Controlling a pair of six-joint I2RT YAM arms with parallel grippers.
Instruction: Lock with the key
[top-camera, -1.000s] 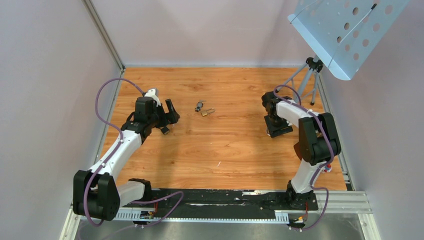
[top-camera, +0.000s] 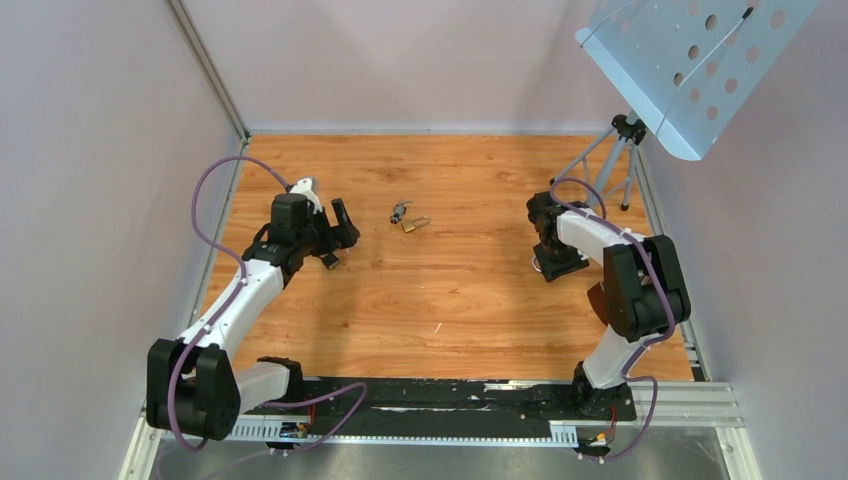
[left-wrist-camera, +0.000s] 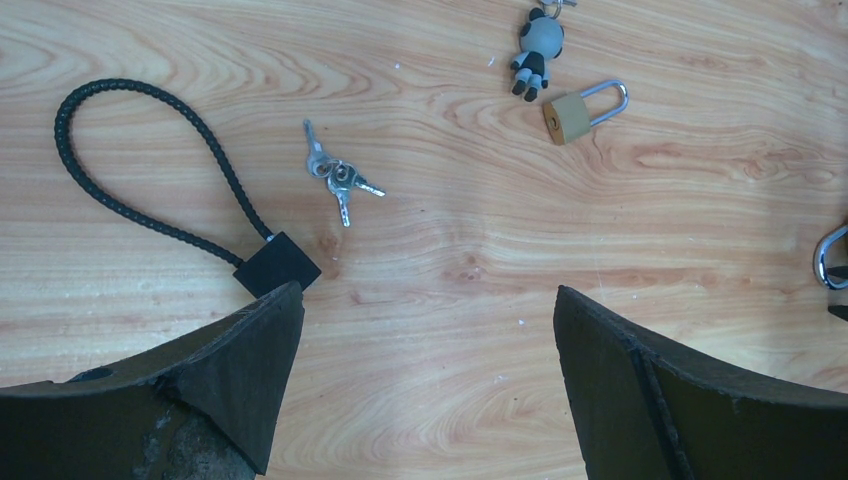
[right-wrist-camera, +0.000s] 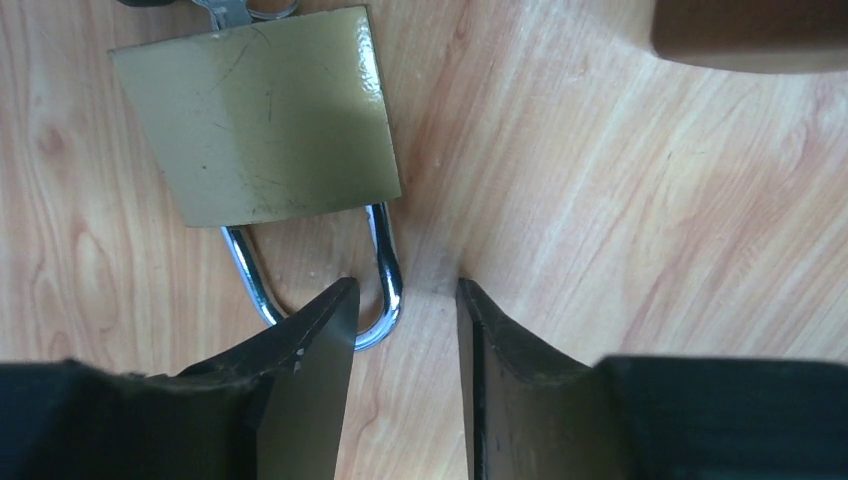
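A large brass padlock lies flat in the right wrist view, its steel shackle towards my right gripper. That gripper is part open, with part of the shackle showing between its fingers; its left finger overlaps the shackle's bend. Both shackle legs meet the body's edge. At the body's far edge, a key head with a ring shows, cut off by the frame. My left gripper is wide open and empty above the table's left side. Loose keys lie ahead of it.
A black cable lock, a small brass padlock and a panda keychain lie on the left half. A brown object stands near the large padlock. The middle of the table is clear.
The right gripper has shifted slightly since about a second ago. The left arm has stayed still.
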